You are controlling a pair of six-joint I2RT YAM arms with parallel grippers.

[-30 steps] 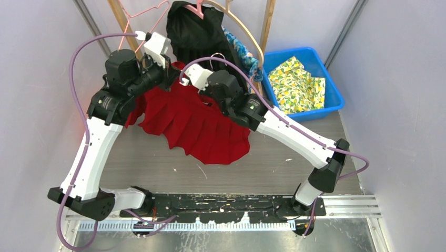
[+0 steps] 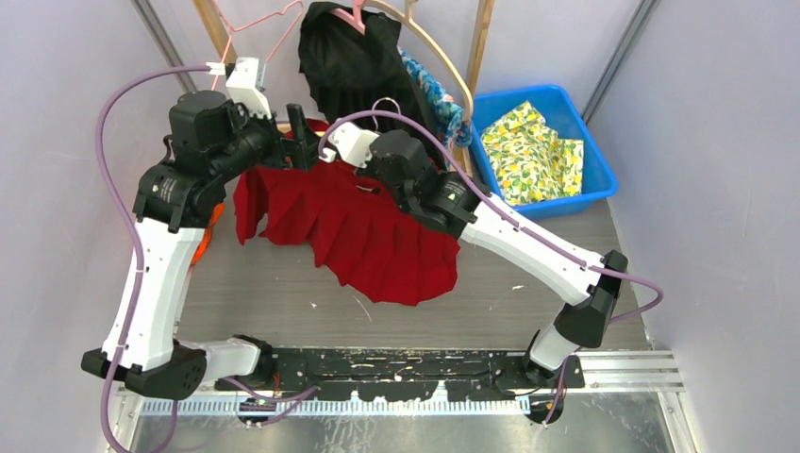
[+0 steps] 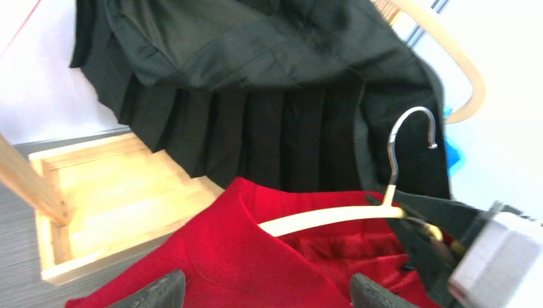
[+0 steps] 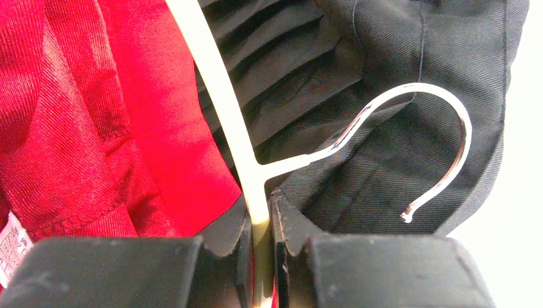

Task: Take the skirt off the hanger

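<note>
A red pleated skirt [image 2: 377, 245] hangs spread below both arms. The pale yellow hanger [image 3: 320, 219] has a metal hook; one arm of it runs under the skirt's waistband in the left wrist view. My right gripper is shut on the hanger just beside the hook's base, with the red cloth close alongside. My left gripper stands open, its fingers [image 3: 168, 290] apart at the bottom of its view with the skirt's waist area beyond them. Whether cloth reaches between its fingertips is hard to tell. The far hanger end is hidden by the skirt.
Behind hangs a black garment [image 2: 354, 57] on a pink hanger, part of a wooden rack [image 2: 479, 42]. A blue bin [image 2: 596, 179] holding yellow lemon-patterned cloth [image 2: 533, 156] stands at the right. Bare floor [image 2: 283, 311] lies in front of the skirt.
My left gripper has opened and moved slightly left, away from the right gripper. The skirt has swung a little to the right and lower. My right arm has stayed nearly still.
</note>
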